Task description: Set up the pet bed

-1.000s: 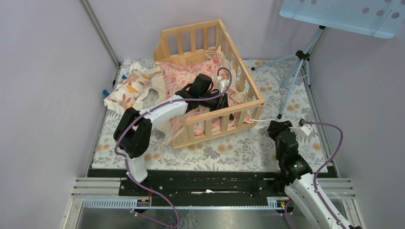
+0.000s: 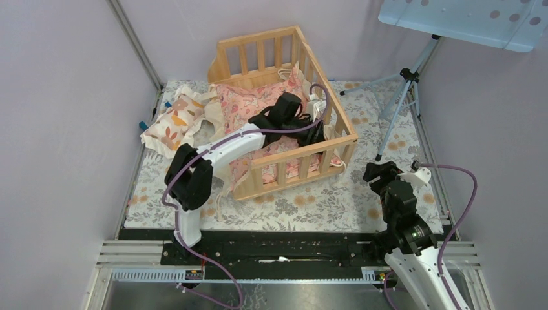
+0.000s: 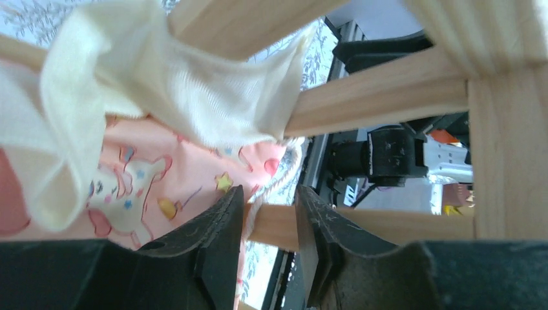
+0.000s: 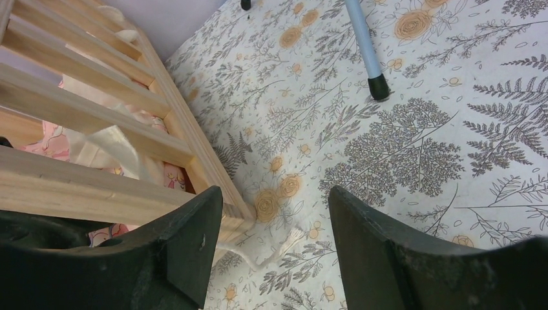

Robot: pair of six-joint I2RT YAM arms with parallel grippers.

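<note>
The wooden pet bed (image 2: 304, 161) holds a pink patterned cushion (image 2: 249, 100) with cream ties. Inside its front right corner, my left gripper (image 2: 315, 137) is part open, close to the rails. In the left wrist view, a cream cord (image 3: 258, 201) runs through the gap between the fingertips, not visibly pinched; a cream cloth strip (image 3: 194, 93) lies beyond. Outside the bed, to its right, my right gripper stands open and empty. A loose cord end (image 4: 284, 247) lies on the patterned surface beside the bed's corner post.
A tripod (image 2: 406, 81) with blue legs stands right of the bed, one foot near my right gripper. Another patterned cushion (image 2: 176, 123) lies left of the bed. The surface in front of the bed (image 2: 304, 210) is clear.
A second ago the cord stretched taut from the bed corner to my right gripper; now it is free of it and slack. My left gripper has shifted right, toward the side rail.
</note>
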